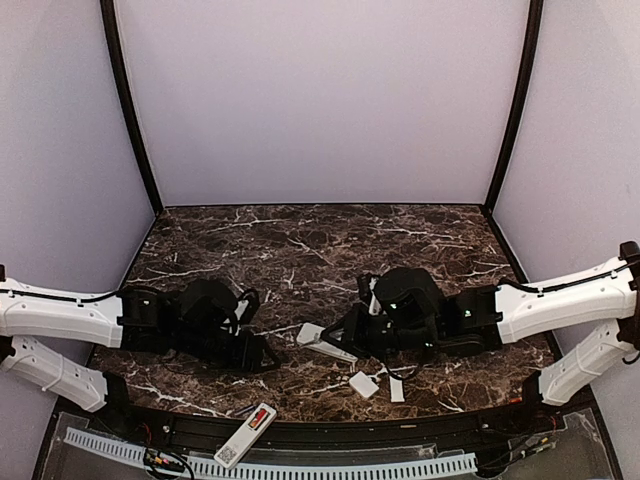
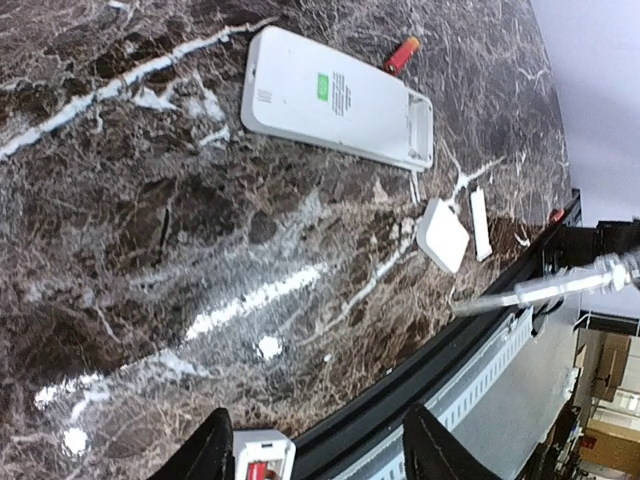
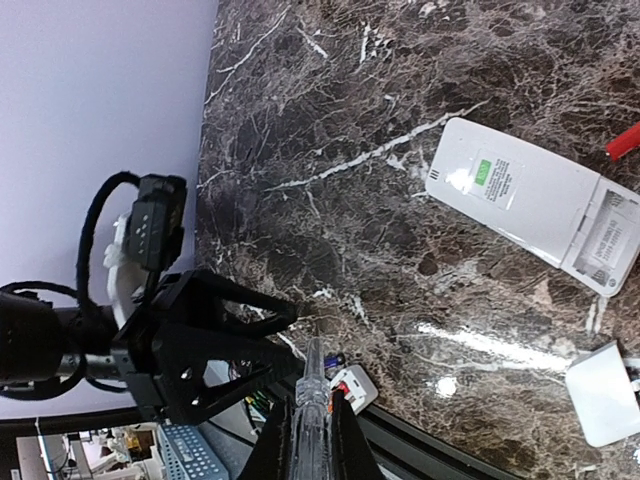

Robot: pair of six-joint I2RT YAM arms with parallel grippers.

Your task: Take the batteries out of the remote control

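The white remote [image 1: 245,436] lies at the front edge below my left gripper [image 1: 266,356], its red battery showing; its end also shows [image 2: 264,450] between my left gripper's part-open fingers. My right gripper is shut on a translucent tool [image 3: 312,390], held above the table. A white case with a label [image 2: 320,90] lies flat behind, with a red battery [image 2: 400,55] beside it.
A small white square piece [image 1: 363,384] and a narrow white piece [image 1: 397,389] lie near the front right edge. The back of the marble table [image 1: 320,240] is clear.
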